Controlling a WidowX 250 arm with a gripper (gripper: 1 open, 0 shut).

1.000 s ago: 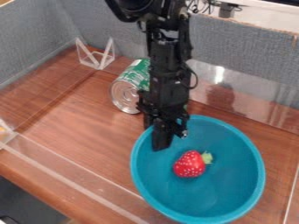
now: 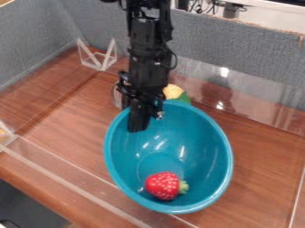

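Note:
A teal bowl (image 2: 205, 169) sits on the wooden floor of the workspace, right of centre, with a red strawberry (image 2: 165, 185) lying in its lower part. My black gripper (image 2: 143, 116) is at the bowl's back-left rim, its fingertips pointing down there; whether they are shut on the rim I cannot tell.
Behind the gripper, something yellow and green (image 2: 176, 93) is partly hidden. A white wire stand (image 2: 98, 55) is at the back left. Grey padded walls (image 2: 244, 62) and clear strips edge the area. The wooden floor (image 2: 53, 107) is free on the left.
My gripper and the bowl have moved left and somewhat up in the view. The strawberry has shifted toward the bowl's lower left. A can is now mostly hidden behind the arm.

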